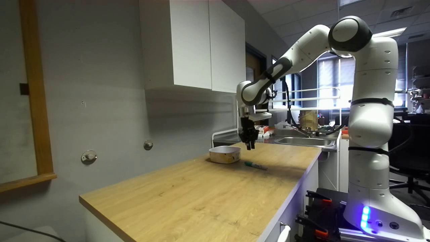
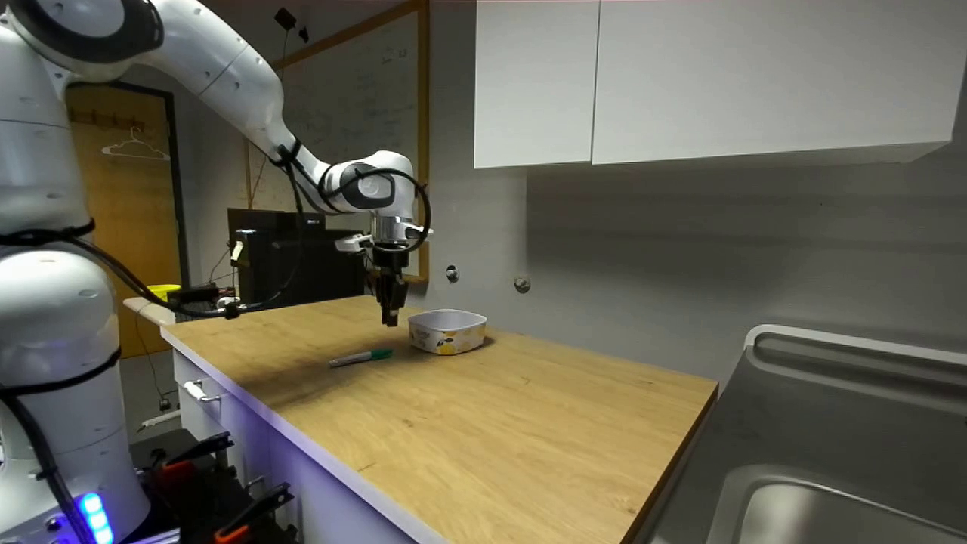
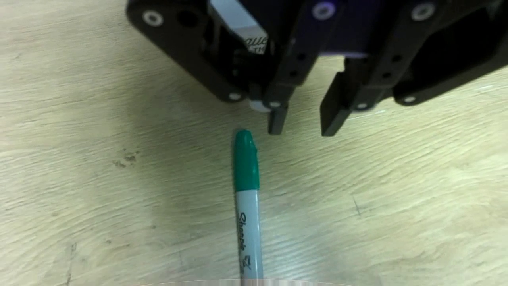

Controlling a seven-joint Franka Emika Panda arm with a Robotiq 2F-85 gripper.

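Observation:
A marker with a green cap and grey barrel (image 3: 249, 224) lies flat on the wooden counter; its cap end is closest to my gripper in the wrist view. Both black fingertips stand apart with bare wood visible between them, so the fingers are partly open and hold nothing. In exterior view 1 the gripper (image 1: 250, 147) hangs above the counter, over the cap end of the marker (image 1: 255, 165). Exterior view 2 shows the same marker (image 2: 360, 358) lying just below and left of the gripper (image 2: 390, 320).
Close beside the gripper stands a white bowl with a yellow fruit pattern (image 2: 446, 332); its inside cannot be seen well. Most of the counter (image 1: 193, 189) is clear. A wall cabinet (image 1: 191, 44) hangs over the back, and a sink (image 1: 306, 141) lies beyond the far end.

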